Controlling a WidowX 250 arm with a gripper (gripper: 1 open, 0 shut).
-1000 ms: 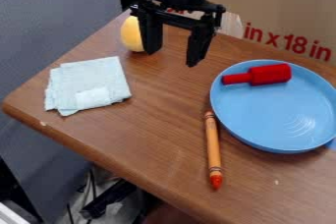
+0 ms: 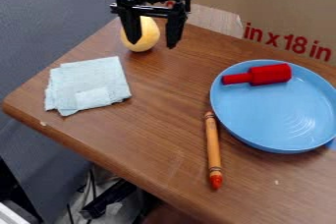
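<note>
My black gripper (image 2: 152, 31) is above the back left of the wooden table, its two fingers apart and open. A yellow rounded object (image 2: 140, 37) sits behind and between them, partly hidden; I see nothing clearly held. A folded light-blue cloth (image 2: 86, 83) lies at the left. A red cylinder with a handle (image 2: 268, 73) rests on the blue plate (image 2: 273, 118) at the right. An orange crayon (image 2: 213, 149) lies left of the plate, pointing toward the front edge.
A cardboard box (image 2: 289, 22) with red lettering stands behind the table (image 2: 157, 140). The middle of the table is bare. The table's left edge drops to a grey area with cables below.
My gripper has moved up and back to the left, away from the middle of the table toward the yellow object. The objects on the table look unmoved.
</note>
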